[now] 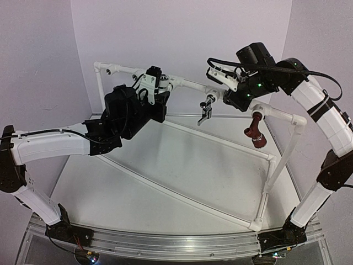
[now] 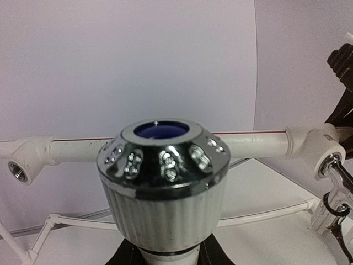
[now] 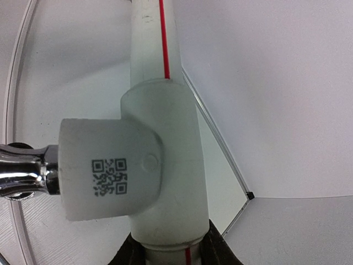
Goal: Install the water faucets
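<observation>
In the left wrist view a white ribbed faucet [image 2: 165, 215] with a chrome collar and blue centre stands upright, its lower end between the black fingers of my left gripper, which is shut on it. From the top, this faucet [image 1: 164, 81] shows partly behind the left wrist, close to the pipe's middle tee [image 1: 175, 81]; whether they touch is hidden. My right gripper has its fingers on both sides of the white pipe [image 3: 149, 44], just below a QR-marked tee [image 3: 110, 149], and is shut around it. A chrome faucet [image 3: 25, 171] sits in that tee.
A dark red faucet [image 1: 255, 132] hangs from the tee right of the right gripper. At the left end, an open threaded fitting [image 2: 19, 172] faces forward. The board [image 1: 182, 160] inside the lower frame is clear.
</observation>
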